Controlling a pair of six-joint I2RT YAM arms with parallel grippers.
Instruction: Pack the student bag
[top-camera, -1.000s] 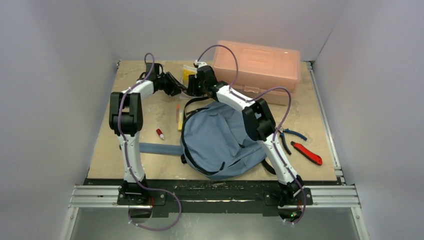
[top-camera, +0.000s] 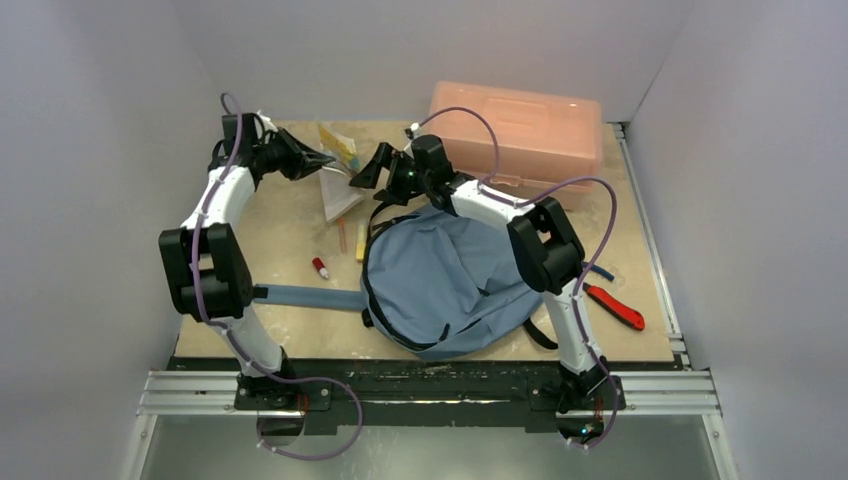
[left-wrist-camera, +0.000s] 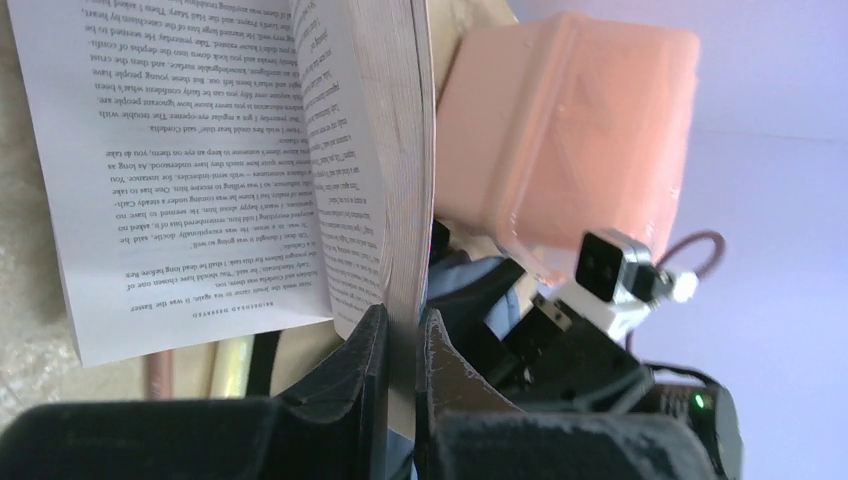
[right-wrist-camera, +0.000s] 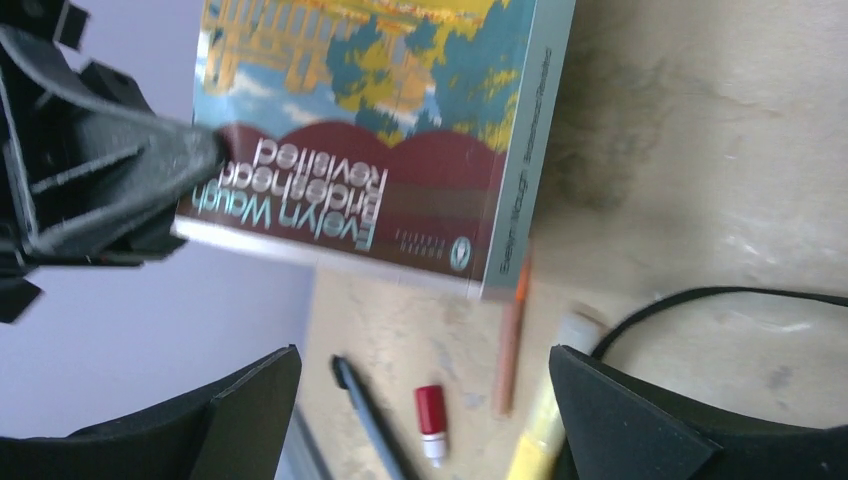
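Note:
The paperback book (right-wrist-camera: 440, 190) is raised over the back of the table, its painted cover facing the right wrist camera. My left gripper is shut on one part of the book. In the left wrist view the rest of the book has fallen open, with printed pages (left-wrist-camera: 180, 200) showing. My right gripper is open beside the book, with nothing gripped between its fingers. The blue-grey bag (top-camera: 440, 275) lies on the table in front of the right gripper.
A pink lidded box (top-camera: 515, 130) stands at the back right. Near the bag's left side lie a reddish pencil (top-camera: 342, 236), a yellow stick (top-camera: 361, 243) and a red-capped tube (top-camera: 320, 267). A red-handled tool (top-camera: 615, 307) rests at the right.
My left gripper has moved left, carrying the book, which now hangs spread open. My right gripper has opened, and the book is apart from it. The bag has not moved.

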